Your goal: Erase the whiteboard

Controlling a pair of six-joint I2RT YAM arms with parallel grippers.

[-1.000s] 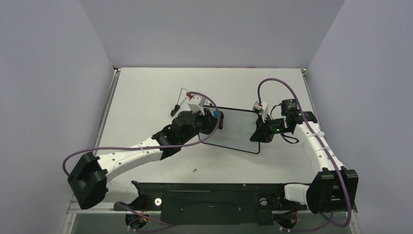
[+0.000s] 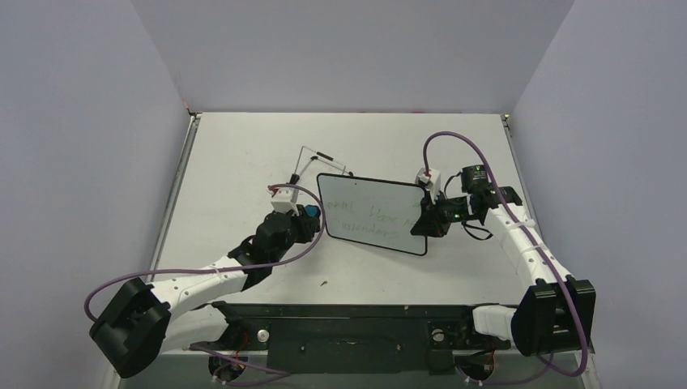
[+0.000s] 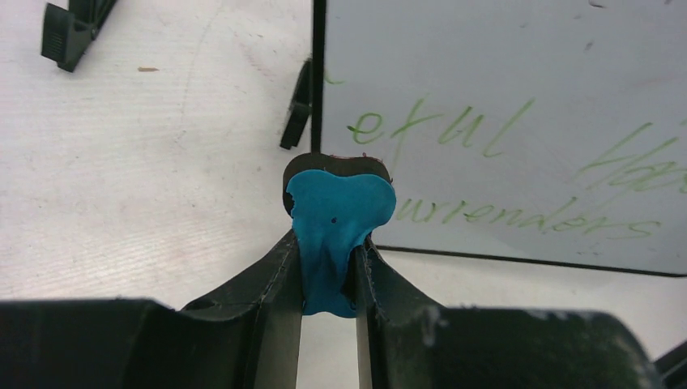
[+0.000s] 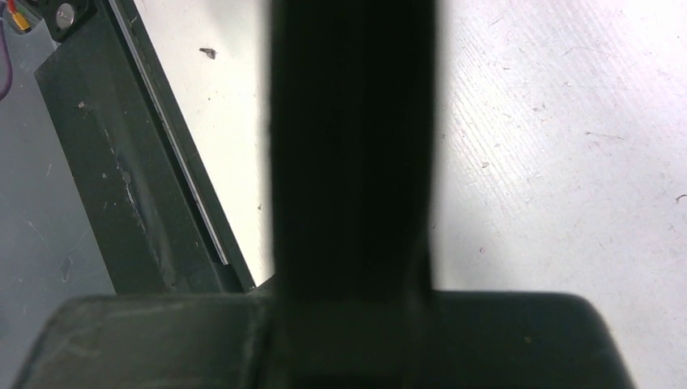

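Observation:
The whiteboard [image 2: 369,212], framed in black, stands tilted near the middle of the table and bears green handwriting [image 3: 486,215]. In the left wrist view the letters are clear, some strokes faint. My left gripper [image 2: 306,224] is at the board's left edge, shut on an eraser [image 3: 340,203] with a blue body and dark pad. The eraser overlaps the board's lower left corner in that view; whether it touches cannot be told. My right gripper [image 2: 429,223] is shut at the board's right edge. A blurred dark band fills the middle of the right wrist view, hiding its fingertips.
Behind the board stands a thin stand [image 2: 314,156] with black feet. The pale table [image 2: 243,154] is clear to the left and at the back, with a small dark speck [image 2: 324,283] in front. Purple cables [image 2: 202,271] run along both arms.
My left gripper has moved left with the eraser, from over the left part of the board to its left edge, uncovering more writing. The board and right gripper have shifted slightly left.

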